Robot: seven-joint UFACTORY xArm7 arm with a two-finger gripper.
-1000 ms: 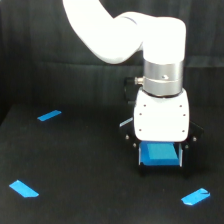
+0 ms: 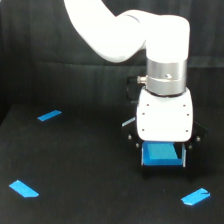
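The white arm comes down from the top of the camera view to its gripper (image 2: pixel 162 151), which sits low over the dark surface on the right half. A blue block (image 2: pixel 160 157) is between the gripper's fingers, under the white housing. Whether the fingers press on it or stand apart from it I cannot tell.
Blue tape strips lie on the dark surface, at the back left (image 2: pixel 49 115), front left (image 2: pixel 24 189) and front right (image 2: pixel 196 197). The middle and left of the surface are otherwise clear. A dark curtain hangs behind.
The arm and gripper have shifted very slightly to the right, with the blue block still between the fingers.
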